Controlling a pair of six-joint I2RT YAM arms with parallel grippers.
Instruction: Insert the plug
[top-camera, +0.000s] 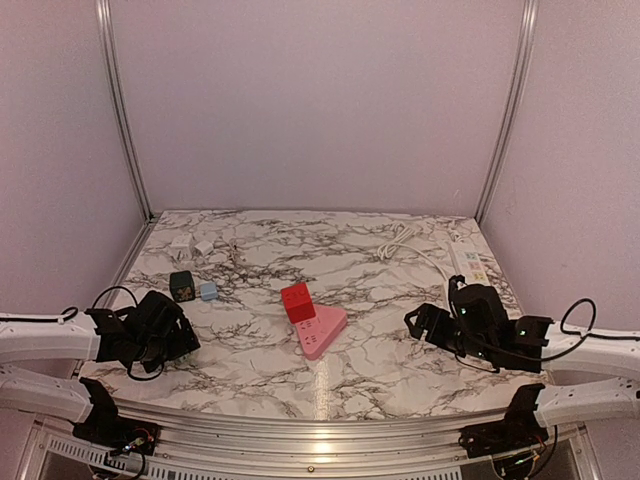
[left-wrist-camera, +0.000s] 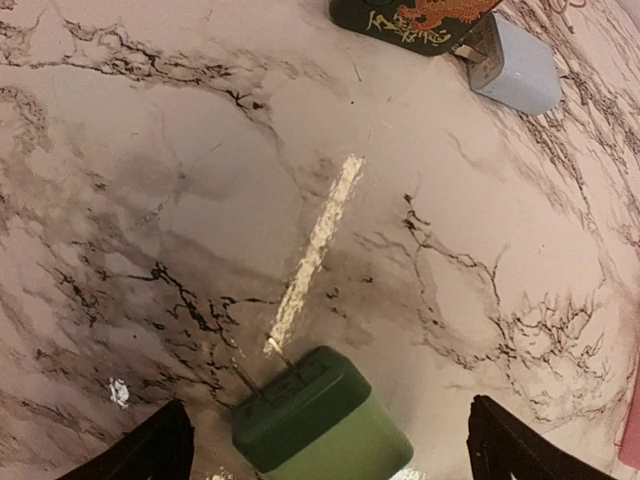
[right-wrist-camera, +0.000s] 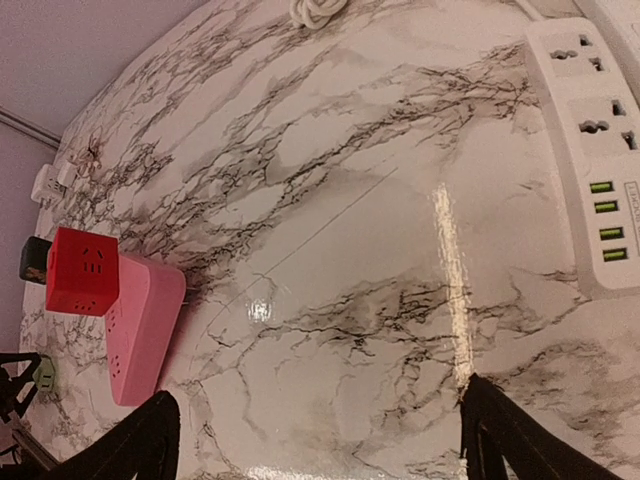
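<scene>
A green plug (left-wrist-camera: 320, 430) with metal prongs lies on the marble table between the open fingers of my left gripper, at the front left in the top view. A white power strip (right-wrist-camera: 590, 160) with sockets lies at the right, partly behind my right arm from above. My right gripper is open above bare table. A pink triangular socket block (top-camera: 320, 335) and a red cube socket (top-camera: 297, 300) sit mid-table.
A dark printed cube (top-camera: 182, 286), a light-blue block (top-camera: 208, 291) and white blocks (top-camera: 182, 245) stand at the back left. A coiled white cable (top-camera: 395, 243) lies at the back right. The centre back is clear.
</scene>
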